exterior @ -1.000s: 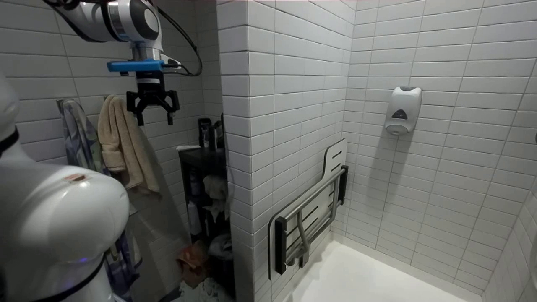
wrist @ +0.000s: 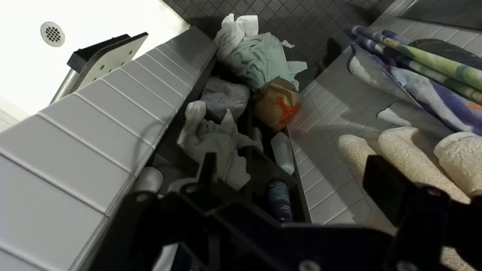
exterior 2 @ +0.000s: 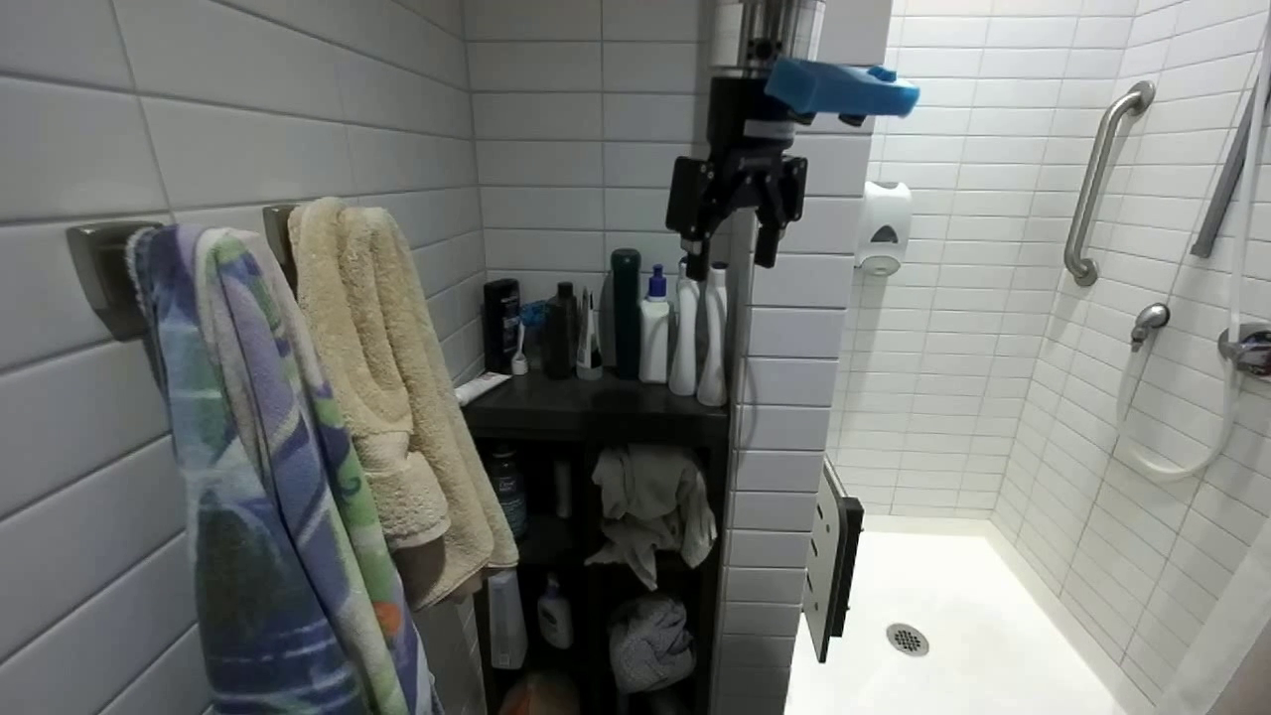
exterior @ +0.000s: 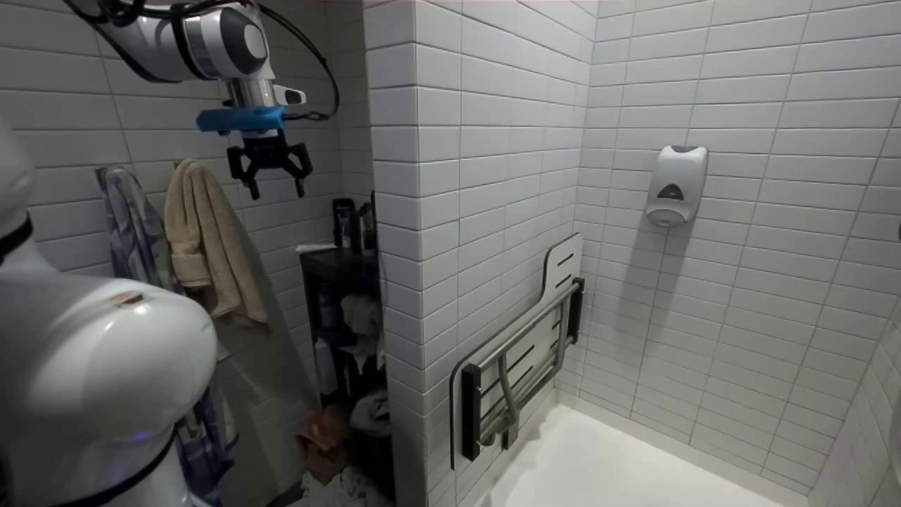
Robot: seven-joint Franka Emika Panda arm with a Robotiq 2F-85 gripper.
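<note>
My gripper hangs in the air, fingers apart and nothing between them. In exterior view 2 the same gripper appears in front of and above the bottles on the black shelf. Upright there are a white bottle with a blue cap, two slim white bottles, and several dark ones, among them a tall dark green bottle. A beige towel and a patterned towel hang on wall hooks at the left. In the wrist view my fingers are spread wide over the shelf and floor.
A tiled wall end divides the shelf corner from the shower. Beyond it are a folded shower seat, a soap dispenser and a grab bar. Lower shelves hold a white cloth and bottles.
In exterior view 1 my gripper has moved slightly right and up, tilting a little. It stays open. The towels, shelf and shower fittings have not moved.
</note>
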